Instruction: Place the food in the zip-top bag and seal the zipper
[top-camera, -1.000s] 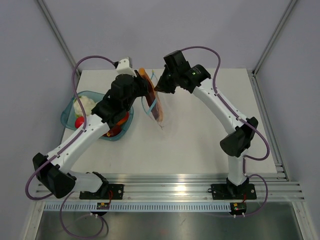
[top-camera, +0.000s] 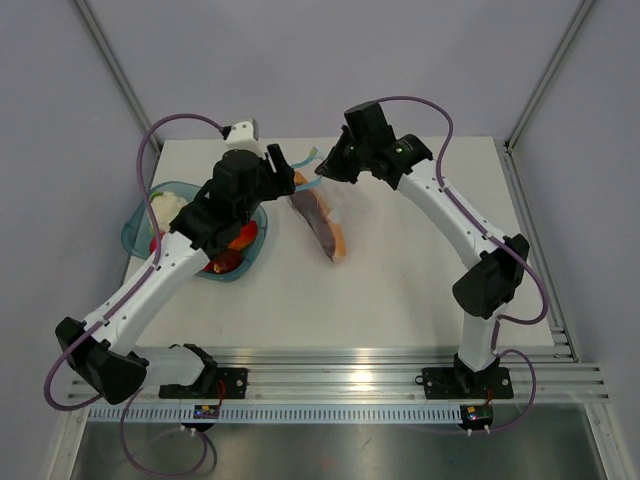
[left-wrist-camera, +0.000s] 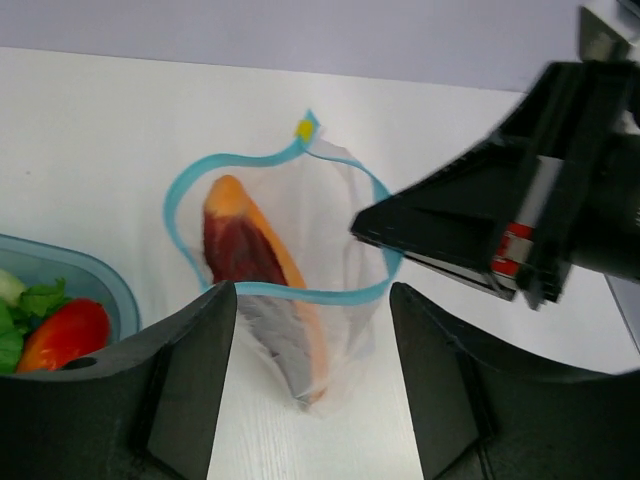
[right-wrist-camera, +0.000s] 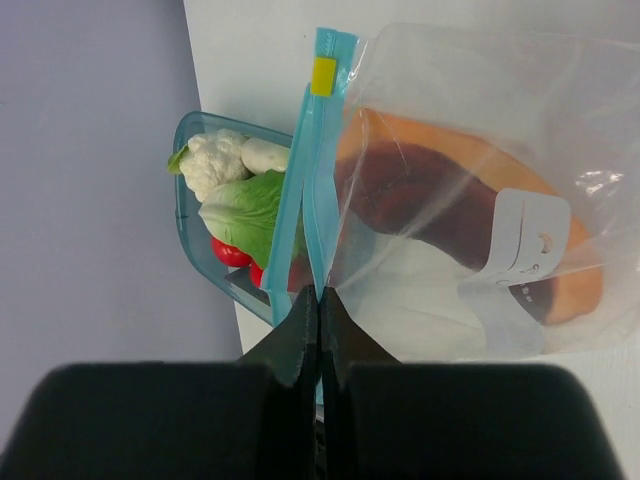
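A brown food piece with an orange edge sits inside the clear zip top bag, slanting down from its mouth. Blue zipper strips form the bag's rim, and a yellow slider sits at one end. My right gripper is shut on the rim, pinching the blue strip at the right side of the mouth. To the left of the mouth, in the top view, my left gripper stands open. Its fingers are apart with no food between them; whether they touch the rim I cannot tell.
At the left, a teal basket holds a cauliflower, green lettuce and red tomatoes. The white table is clear to the right and in front of the bag.
My left gripper went slightly left, away from the right one. The food now lies lower in the bag than a second ago. The right gripper shifted slightly right.
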